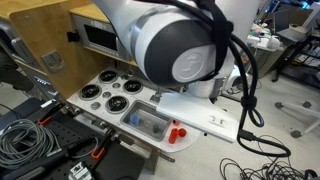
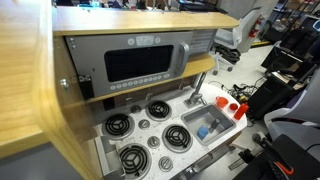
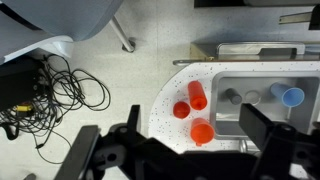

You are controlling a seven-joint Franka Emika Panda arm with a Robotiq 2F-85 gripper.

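In the wrist view my gripper stands open above the counter, its dark fingers wide apart with nothing between them. Below it on the white counter lie a red bottle-shaped item [image 3: 197, 96], a small round red item [image 3: 181, 109] and an orange-red cup [image 3: 201, 131]. Just right of them is the grey sink [image 3: 262, 84], holding a blue cup [image 3: 291, 96] and small dark and grey items [image 3: 233, 96]. Exterior view 2 shows the red bottle [image 2: 241, 111] near the counter's end and the blue cup [image 2: 203, 133] in the sink. My fingertips are hidden in exterior view 1.
The stove's burners [image 2: 158, 109] lie left of the sink, below a microwave [image 2: 130, 63]. A faucet [image 2: 197, 85] rises behind the sink. Past the counter's rounded end is open floor with black cables [image 3: 75, 90]. A wooden shelf [image 2: 150, 22] runs overhead.
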